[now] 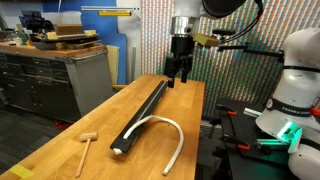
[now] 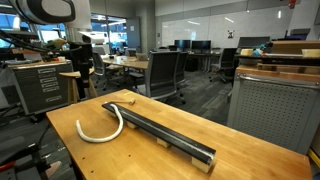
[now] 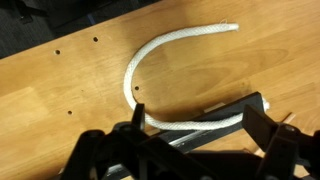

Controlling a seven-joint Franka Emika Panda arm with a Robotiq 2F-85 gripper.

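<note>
A white rope point(image 1: 181, 141) lies in a hook-shaped curve on the wooden table, one end resting across a long black rail point(image 1: 149, 103). In the wrist view the curve of the rope point(image 3: 130, 76) opens out below me, and part of the rail point(image 3: 232, 108) shows under its lower stretch. My gripper point(image 1: 178, 79) hangs well above the table, over the far part. Its fingers point(image 3: 97, 150) are spread wide, with only rope, rail and tabletop visible far beneath the gap. Nothing is held.
A wooden mallet point(image 1: 87, 138) lies on the near left of the table, clear of the rail. Bare tabletop point(image 2: 235, 128) stretches beyond the rail in the second exterior view. A dark cabinet point(image 1: 38, 88) stands behind the table.
</note>
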